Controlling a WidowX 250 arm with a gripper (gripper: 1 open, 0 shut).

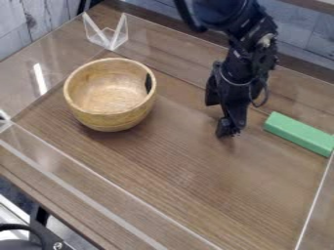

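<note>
My black gripper (225,115) reaches down from the top of the view to just above the wooden table (183,176), right of centre, its fingers open. Whether anything small lies between or under the fingertips is too dark to tell. A yellow-tan round bowl (111,94) sits to its left, apart from it. A green bar-shaped block (298,134) lies to its right.
A small clear stand (107,31) of flat sheets stands at the back left. The front and middle of the table are clear. The table's edges run along the left and back.
</note>
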